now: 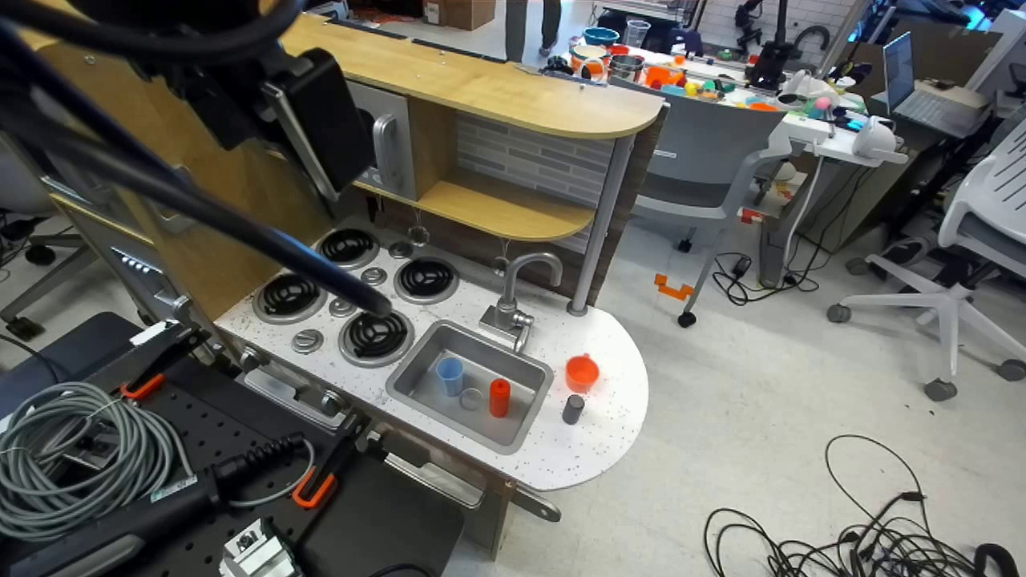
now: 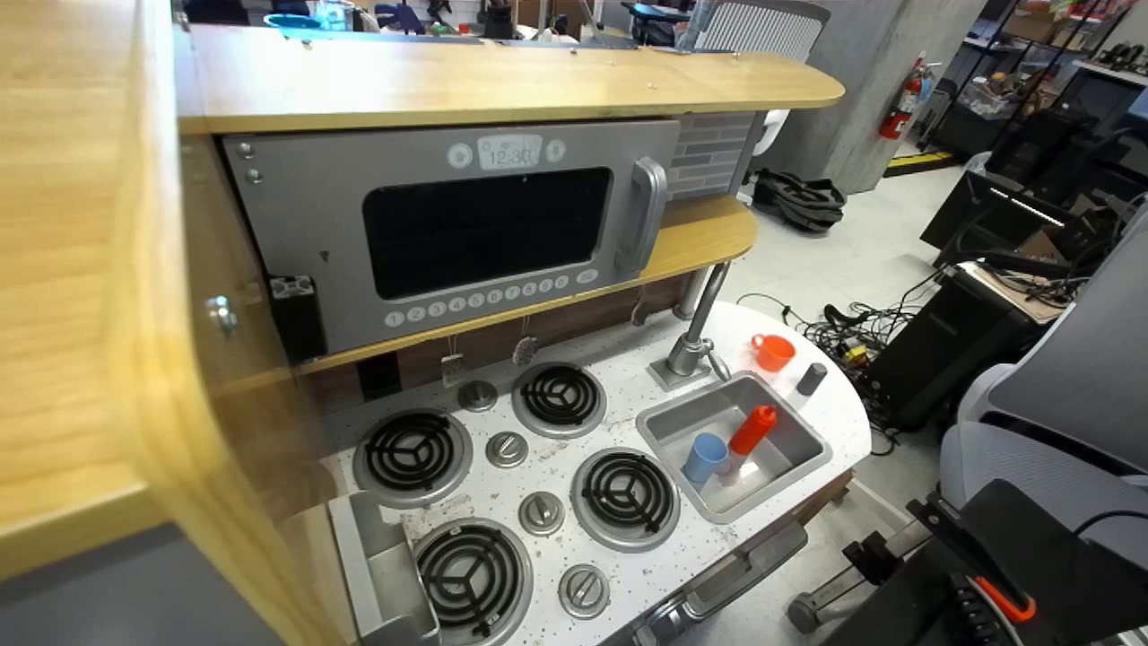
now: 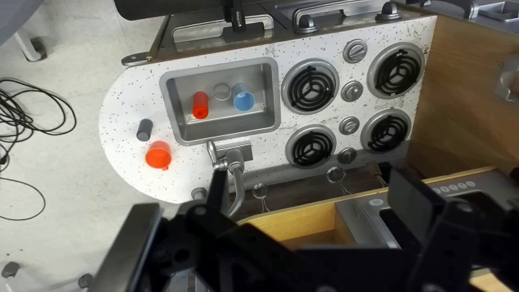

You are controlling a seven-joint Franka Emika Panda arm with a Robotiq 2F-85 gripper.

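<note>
High above the toy kitchen, my gripper stands open, its two dark fingers wide apart with nothing between them. Inside the sink [image 3: 221, 125] are a red bottle [image 3: 200, 104] and a blue cup [image 3: 243, 99], a small gap between them. On the white counter beside the sink sit an orange cup [image 3: 158, 155] and a dark grey cylinder [image 3: 144, 129], close to each other. In exterior view 1 the arm's black camera housing [image 1: 322, 120] hangs at the upper left, with the fingers not clearly visible.
A faucet [image 1: 519, 288] rises behind the sink. Several black stove burners [image 2: 560, 398] fill the other counter half. The microwave [image 2: 473, 226] and a wooden shelf [image 2: 705, 231] overhang the back. A support post [image 1: 601, 231] stands at the counter's rear edge.
</note>
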